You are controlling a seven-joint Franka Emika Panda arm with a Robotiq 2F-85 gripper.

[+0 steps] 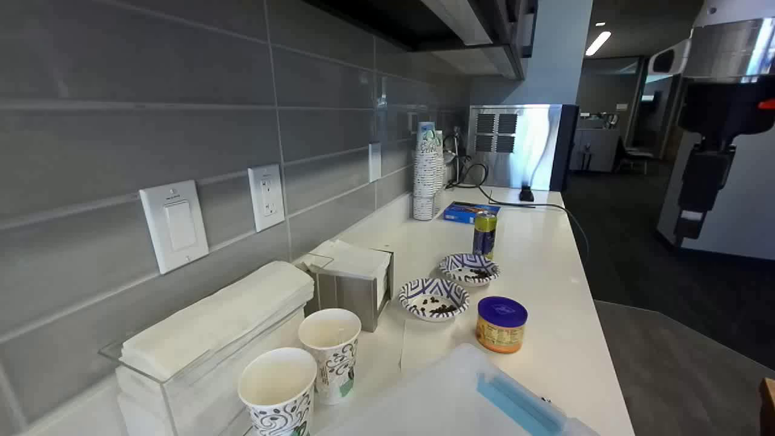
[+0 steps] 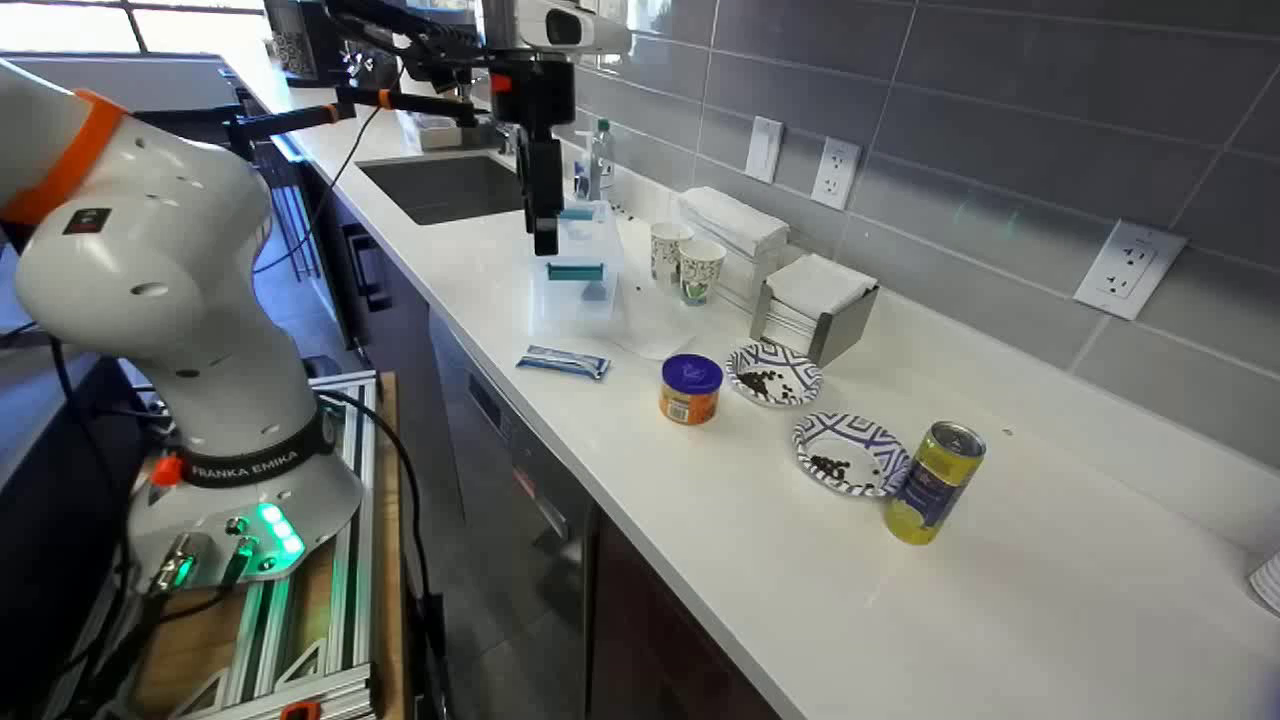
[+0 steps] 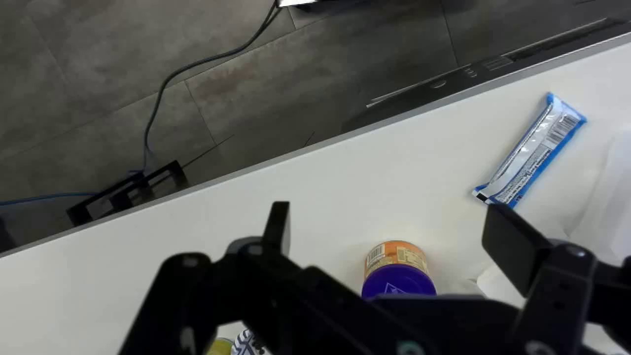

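Note:
My gripper is open and empty in the wrist view, its two fingers wide apart above the counter. An orange can with a purple lid (image 3: 396,278) shows below the gap, partly covered by the gripper's body. To the right lies a blue and silver wrapped bar (image 3: 530,153), clear of the fingers. In exterior view 2 the gripper (image 2: 543,234) points down, well above the counter, and overlaps the clear bin with teal handles (image 2: 576,294). The can (image 2: 690,389) stands upright beside two patterned bowls (image 2: 774,374) holding small dark pieces.
A yellow and purple drink can (image 2: 933,482) stands by the nearer bowl. Napkin holders (image 2: 828,322) and two paper cups (image 2: 699,271) line the wall side. A sink (image 2: 444,190) lies beyond the bin. Bare counter (image 2: 1020,624) spreads at the near right.

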